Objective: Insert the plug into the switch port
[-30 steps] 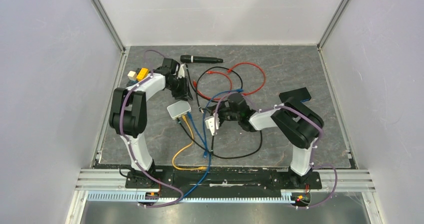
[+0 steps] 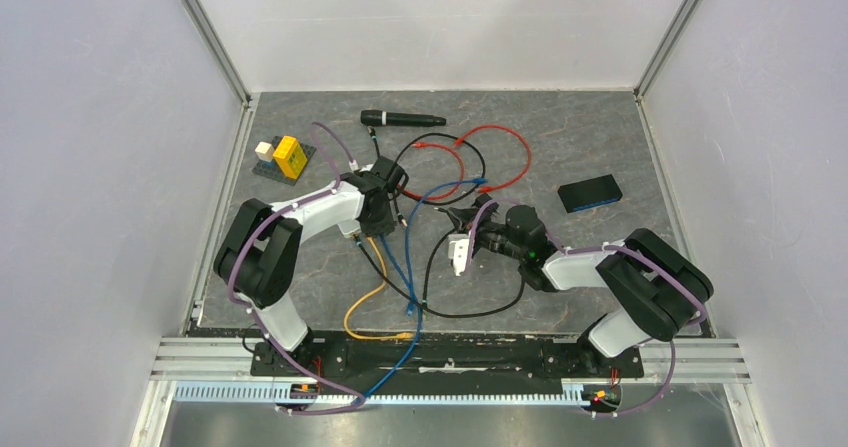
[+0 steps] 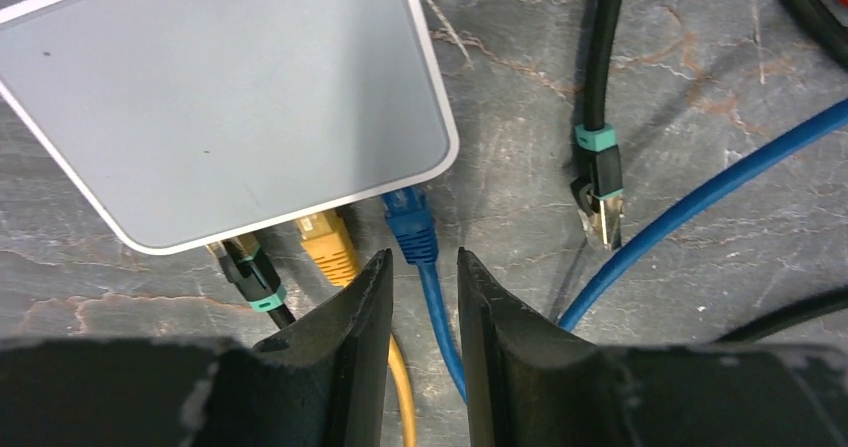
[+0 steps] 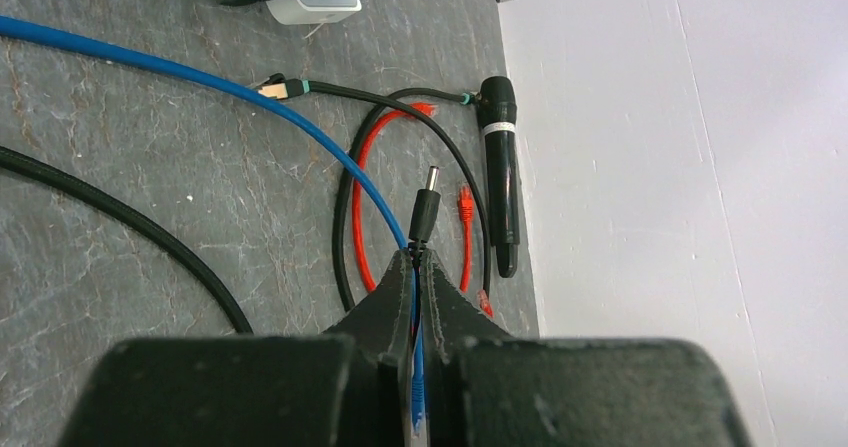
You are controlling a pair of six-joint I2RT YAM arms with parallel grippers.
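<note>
In the left wrist view a white switch (image 3: 230, 97) has a black plug (image 3: 245, 265), a yellow plug (image 3: 326, 243) and a blue plug (image 3: 410, 227) at its near edge. My left gripper hangs over these, part open, nothing between its fingers. A loose black cable's plug (image 3: 602, 197) lies right of the switch. In the right wrist view my right gripper is shut, with a thin black cable ending in a barrel plug (image 4: 425, 210) visible at its fingertips; whether it is held is unclear.
A microphone (image 2: 402, 119), coiled red and black cables (image 2: 470, 167), a yellow block (image 2: 290, 156) and a black box (image 2: 589, 193) lie around. Long blue cables cross the middle. The front right is fairly clear.
My left gripper has moved down over the switch, which it now largely covers in the top view. My right gripper has drawn rightward from the middle cables.
</note>
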